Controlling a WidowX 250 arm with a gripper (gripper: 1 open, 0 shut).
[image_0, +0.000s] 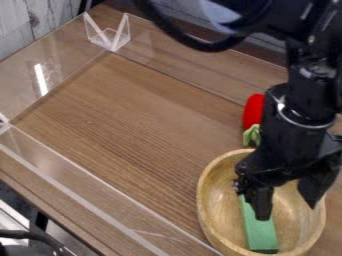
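My gripper (274, 185) is a large black body at the right, reaching down over a tan bowl (214, 215) at the bottom right, its lower fingers open above the bowl. A green bar (259, 237) lies in the bowl, partly hidden under the gripper. Behind the gripper a red object with a green part (254, 110) is partly visible on the wooden table.
The wooden table (120, 120) is mostly clear at the centre and left. A small clear V-shaped piece (107, 30) stands at the back left. Clear edging and dark cables run along the left side.
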